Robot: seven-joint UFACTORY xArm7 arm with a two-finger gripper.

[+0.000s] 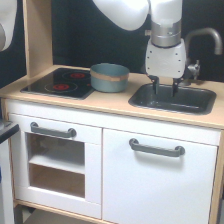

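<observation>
A white robot arm reaches down from the top of the camera view, its gripper [164, 81] hanging over the left part of the dark sink [182, 101] with its two black fingers apart. Nothing shows between the fingers. A grey-blue pot [109, 77] stands on the wooden counter between the sink and the black stovetop [60, 83], to the left of the gripper.
A grey faucet [207, 38] rises behind the sink. Below the counter [120, 110] are a white oven with an open shelf and a cabinet door [159, 180] with a grey handle. Another white robot part [5, 28] shows at the left edge.
</observation>
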